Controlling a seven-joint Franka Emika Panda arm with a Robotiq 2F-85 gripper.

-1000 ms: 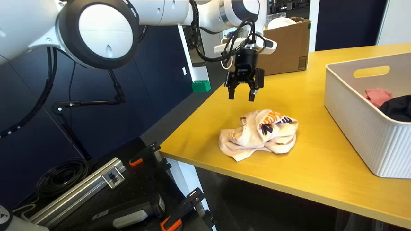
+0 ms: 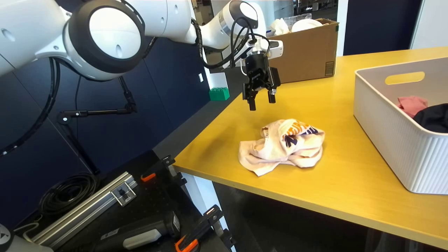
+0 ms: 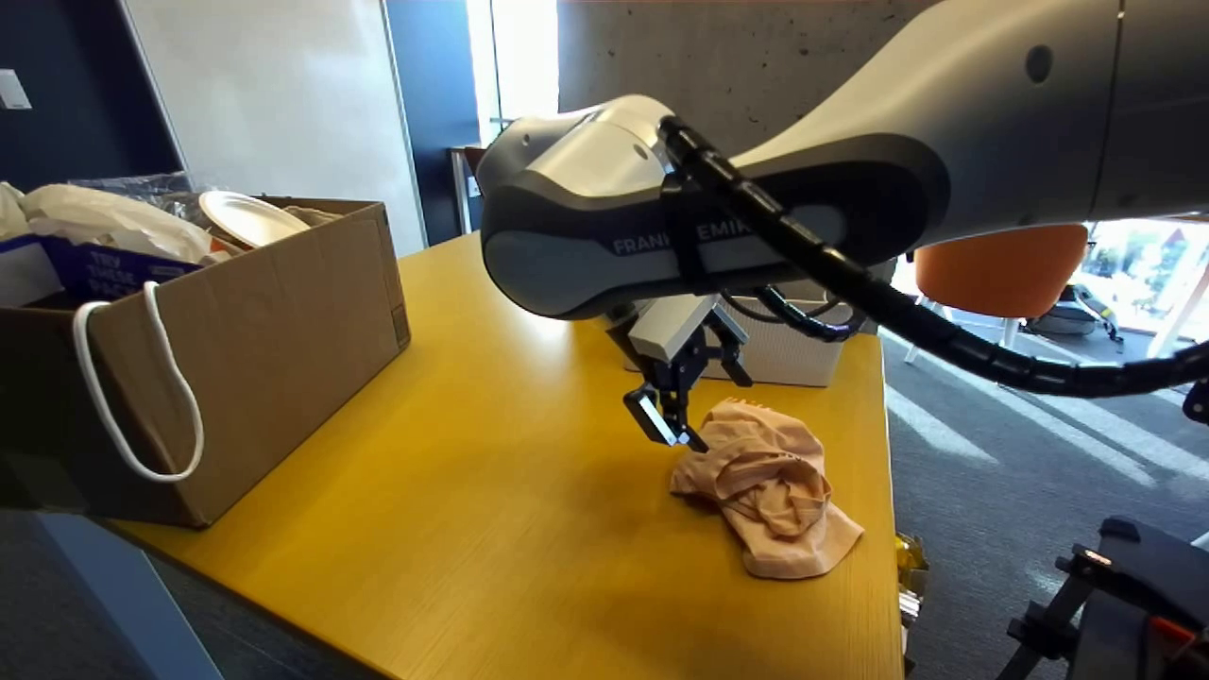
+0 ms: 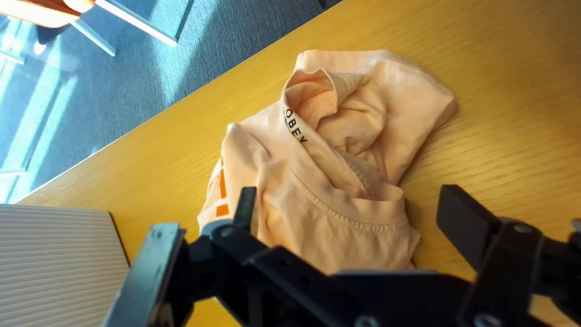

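A crumpled peach shirt (image 2: 283, 147) lies in a heap on the yellow table near its front edge, orange and dark print on top. In the wrist view the shirt (image 4: 337, 212) shows its collar with the word OBEY, and its lower part is hidden behind my gripper. My gripper (image 2: 262, 102) is open above the table, apart from the shirt and on its far side in exterior view 1. Nothing sits between the fingertips. From exterior view 2 the gripper (image 3: 705, 414) appears up and to the left of the shirt (image 3: 771, 487).
On the right stands a light ribbed bin (image 2: 386, 121) with a pink cloth (image 2: 412, 105) and a black cloth (image 2: 434, 118) inside. A filled cardboard box (image 2: 306, 54) occupies the back. Bare table (image 3: 487, 453) stretches between box and shirt.
My arm's wrist has shifted left in exterior view 1, and the gripper has tilted and turned, its fingers still apart. The shirt lies unchanged.
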